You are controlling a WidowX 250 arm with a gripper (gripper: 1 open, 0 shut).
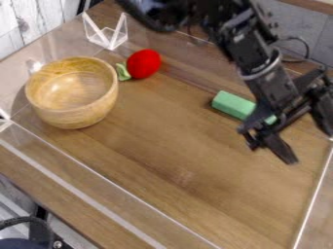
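The black robot arm reaches down from the top to the right side of the table, its gripper [271, 131] low over the wood beside a green block [232, 105], which it partly overlaps in view. Whether the gripper is open or shut is unclear. A red round object [144, 62] with a small green part lies at the upper middle. A light wooden bowl [70, 93] sits on the left.
A clear plastic stand [107, 31] stands at the back left. The middle and front of the wooden table [169, 175] are clear. A dark cable runs at the front left edge.
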